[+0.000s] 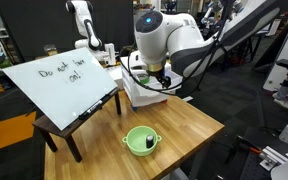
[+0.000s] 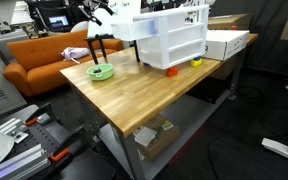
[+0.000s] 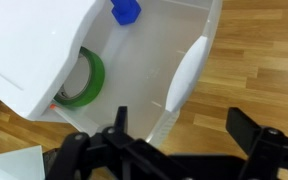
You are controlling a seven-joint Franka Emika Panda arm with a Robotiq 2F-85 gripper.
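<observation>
My gripper is open, with its dark fingers spread and nothing between them in the wrist view. It hangs over the rim of a white plastic bin [image 3: 134,62], whose wall passes through the space ahead of the fingers. Inside the bin lie a green roll of tape [image 3: 85,80] and a blue object [image 3: 125,10]. A white lid-like panel [image 3: 29,40] covers part of the bin on the left. On the wooden table, a green bowl [image 1: 130,144] holds a small dark object [image 1: 152,141]; it stands apart from the bin.
A tilted whiteboard [image 1: 66,84] with handwriting stands at the left of the table. By the bin sit a red item [image 2: 171,72] and a yellow item [image 2: 196,63], with a white box [image 2: 224,43] beyond. The table's front part [image 2: 134,100] is bare.
</observation>
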